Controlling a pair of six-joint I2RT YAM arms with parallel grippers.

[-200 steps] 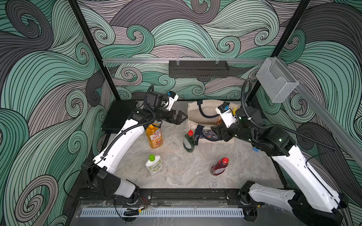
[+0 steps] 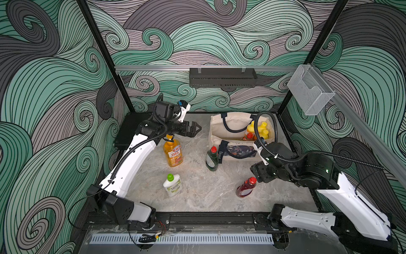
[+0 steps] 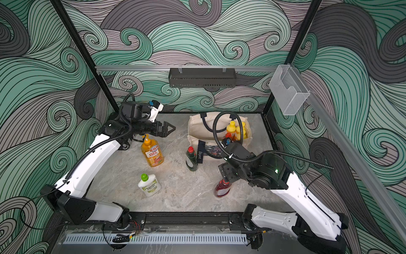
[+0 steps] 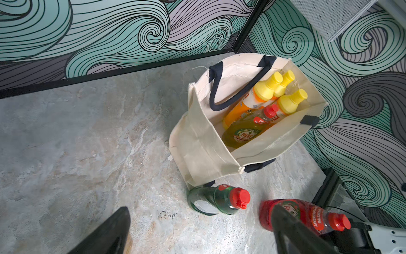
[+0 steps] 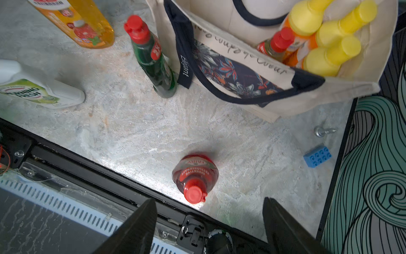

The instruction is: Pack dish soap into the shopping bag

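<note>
The canvas shopping bag [image 4: 198, 139] at the back right holds several yellow-capped bottles [image 4: 264, 91] and a red-capped Fairy bottle [image 4: 245, 131]. A red dish soap bottle [image 5: 195, 180] stands near the front edge, below my open right gripper. A green bottle [image 5: 154, 67] with a red cap stands beside the bag's front left corner. My left gripper [image 2: 194, 129] hangs open at the back left, above and near an orange bottle [image 2: 173, 152], with nothing between its fingers. A white bottle [image 2: 172, 184] with a green cap stands at the front left.
A small blue brick [image 5: 317, 156] and a metal bolt [image 5: 321, 131] lie by the table's right edge. Bare table [image 2: 203, 190] lies between the white and red bottles. A wire basket [image 2: 310, 89] hangs high on the right.
The right arm has shifted right and lower, over the red bottle. The left gripper moved slightly left from a second ago. The bottles stand unmoved.
</note>
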